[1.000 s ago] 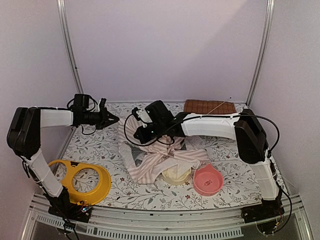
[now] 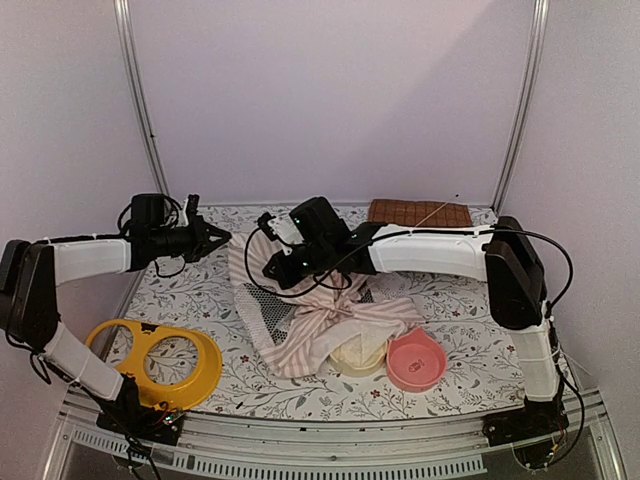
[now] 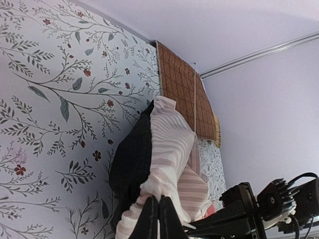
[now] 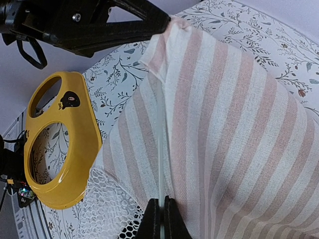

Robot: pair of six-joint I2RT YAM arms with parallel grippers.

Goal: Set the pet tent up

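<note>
The pink-striped tent fabric [image 2: 315,330] with mesh panels lies bunched mid-table, lifted at its left corner. My left gripper [image 2: 222,236] is shut on that corner; in the left wrist view the cloth [image 3: 167,144] runs into its fingertips [image 3: 158,201]. My right gripper [image 2: 275,268] is over the fabric, shut on a thin pale pole [image 4: 160,129] that runs along a fold of the striped cloth [image 4: 234,139] in the right wrist view.
A yellow frame [image 2: 205,370] lies front left. A pink bowl [image 2: 416,360] and a cream container [image 2: 355,365] sit front right, the latter partly under cloth. A brown mat [image 2: 420,210] lies at the back right. The rear left table is clear.
Both grippers shifted slightly leftward, with the lifted fabric moving along with them.
</note>
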